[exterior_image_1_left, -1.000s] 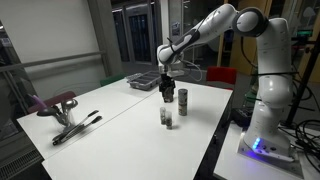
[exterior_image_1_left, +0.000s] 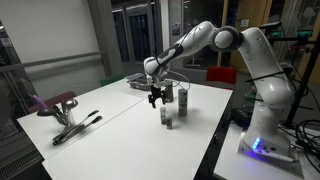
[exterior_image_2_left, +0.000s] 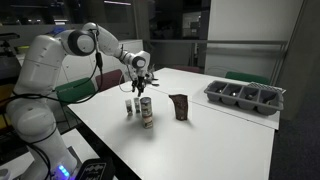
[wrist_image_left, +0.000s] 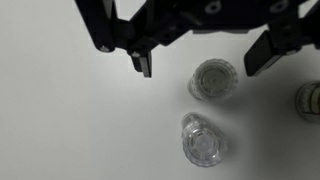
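Note:
Two small clear glass containers stand close together on the white table; in the wrist view one glass (wrist_image_left: 213, 79) shows between and below the fingers, and the second glass (wrist_image_left: 204, 142) lies nearer the bottom edge. My gripper is open, with its fingers (wrist_image_left: 144, 62) apart and nothing held. From the first exterior side, the gripper (exterior_image_1_left: 157, 98) hangs just above and behind the glasses (exterior_image_1_left: 169, 122). The other exterior view has the gripper (exterior_image_2_left: 138, 88) over the small containers (exterior_image_2_left: 129, 107).
A tall can (exterior_image_2_left: 147, 115) stands near the glasses, with a dark brown bag (exterior_image_2_left: 180, 107) beyond it. A grey compartment tray (exterior_image_2_left: 245, 97) sits farther off. Utensils in a holder (exterior_image_1_left: 66, 120) are at the table's left; the white surface in front is clear.
In the first exterior view my gripper has moved left and downward, from near the dark bag to close by the glasses. The objects on the table have stayed in place.

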